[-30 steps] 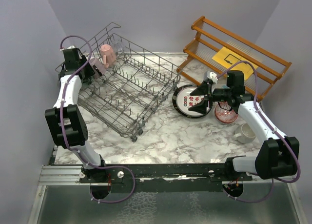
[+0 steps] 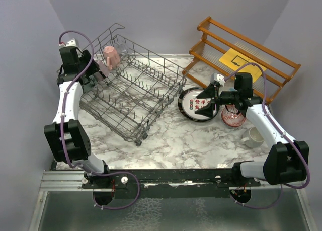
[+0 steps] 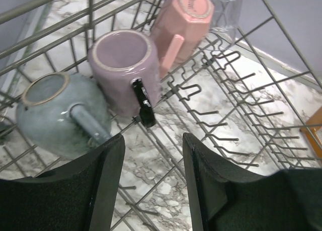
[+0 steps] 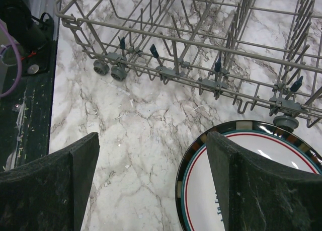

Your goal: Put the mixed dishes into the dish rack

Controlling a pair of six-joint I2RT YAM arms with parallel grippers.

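Observation:
The wire dish rack [image 2: 121,112] holds a grey-green mug [image 3: 68,112], a mauve mug [image 3: 123,72], a pink mug [image 3: 183,22] and a clear glass [image 3: 225,7], all along its far left side. Above the grey-green mug my left gripper is open, its fingers apart and empty. A dark-rimmed white plate [image 2: 193,111] lies on the counter right of the rack. Over the plate's right edge hangs my open right gripper, with nothing between its fingers. Partly under the right arm sits a red patterned bowl [image 2: 233,119]; a white cup [image 2: 253,137] stands nearer the front.
A wooden rack [image 2: 251,45] with a yellow sheet [image 2: 241,65] stands at the back right, close to the right arm. Bare marble counter [image 2: 176,150] lies in front of the dish rack and plate. Much of the dish rack's middle and right is empty.
My left gripper has risen and shifted slightly away from the grey-green mug, which stays in the rack. The right arm and the other dishes show no movement.

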